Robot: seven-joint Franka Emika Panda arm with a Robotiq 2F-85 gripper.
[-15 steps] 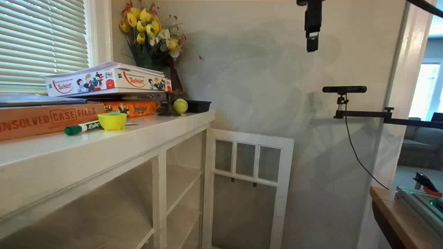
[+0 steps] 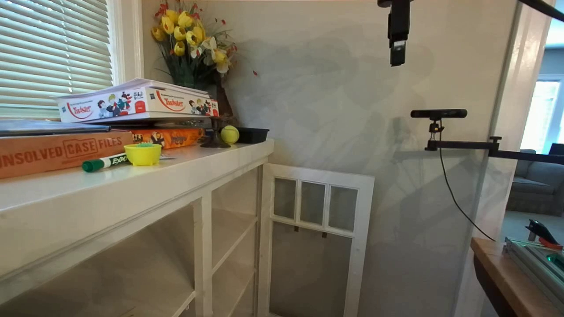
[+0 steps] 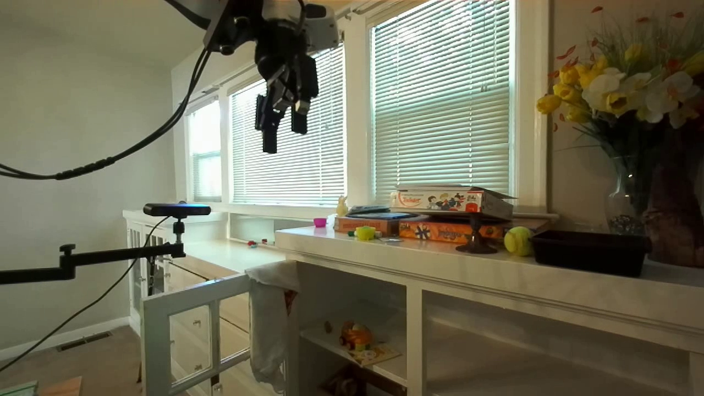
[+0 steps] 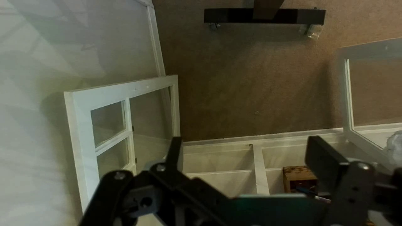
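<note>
High in front of the windows, clear of the counter, my gripper (image 3: 285, 138) hangs with its fingers pointing down. In the wrist view its two dark fingers stand wide apart, open, with only floor and cabinet showing between them. Exterior view 1 catches just the lower end of the gripper (image 2: 397, 59) at the top. On the white counter (image 2: 211, 164) sit a yellow cup (image 2: 143, 155) with something green inside, a green-capped marker (image 2: 105, 162), a tennis ball (image 2: 230, 134), a dark stand (image 3: 476, 235) and a black tray (image 3: 590, 251).
Stacked game boxes (image 2: 138, 104) and a flower vase (image 3: 627, 191) occupy the counter's back. Open shelves lie below, holding an orange toy (image 3: 356, 336). A white glazed door (image 2: 317, 232) leans against the wall. A camera arm (image 3: 119, 254) juts in, with a hanging cable.
</note>
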